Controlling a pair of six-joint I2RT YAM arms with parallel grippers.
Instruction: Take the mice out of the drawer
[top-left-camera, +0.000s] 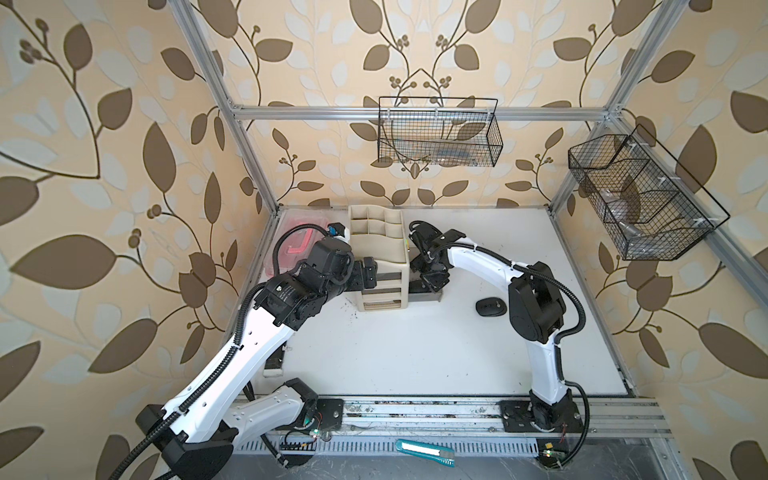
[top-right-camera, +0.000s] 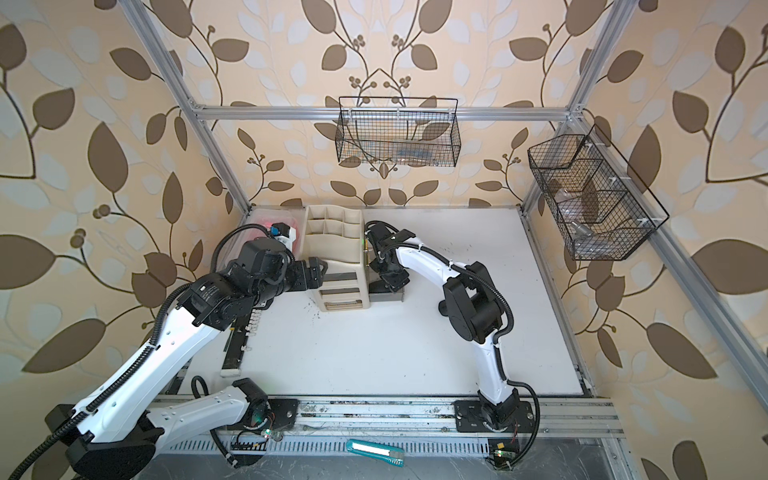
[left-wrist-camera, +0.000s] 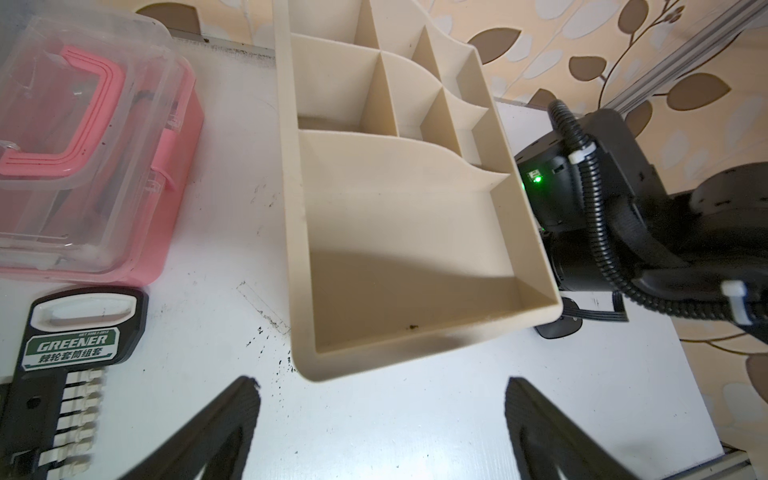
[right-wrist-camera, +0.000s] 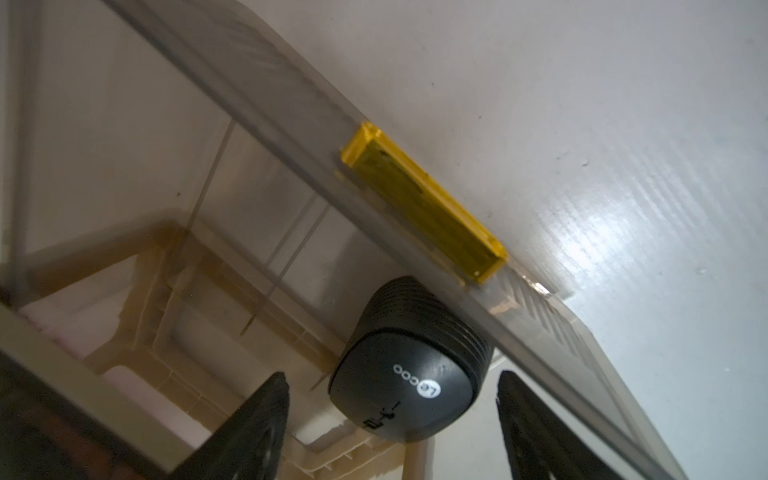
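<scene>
My right gripper is open, just over the clear drawer (right-wrist-camera: 420, 208) with its yellow handle, which juts from the right side of the beige organizer (top-left-camera: 382, 240). A black ribbed Lecoo device (right-wrist-camera: 400, 376) lies in the drawer between the fingertips, not held. A black mouse (top-left-camera: 490, 306) lies on the table right of the drawer. My left gripper stands open above the organizer's front left, nothing between its fingers.
A pink clear box (left-wrist-camera: 104, 216) and a black socket-set rack (left-wrist-camera: 72, 336) lie left of the organizer. Wire baskets (top-left-camera: 440, 132) hang at the back and right. The front table is largely clear.
</scene>
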